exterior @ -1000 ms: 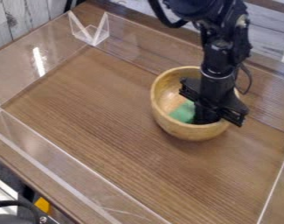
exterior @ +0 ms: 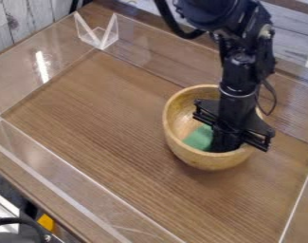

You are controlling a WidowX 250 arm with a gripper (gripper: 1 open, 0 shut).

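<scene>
My black gripper (exterior: 227, 131) reaches down from the top right into a light wooden bowl (exterior: 182, 112) on the right half of the wooden table. Its lower end covers much of the bowl's inside and right rim. A green object (exterior: 199, 136) lies in the bowl, partly hidden by the gripper. Whether the fingers hold anything is hard to see.
The wide wooden table (exterior: 93, 123) is clear on the left and in front. A clear V-shaped stand (exterior: 96, 34) stands at the back left. A clear rim runs along the left edge, and a white wall is at the back right.
The bowl has shifted slightly toward the front, with the gripper staying in it. The arm's upper part has changed its position a little.
</scene>
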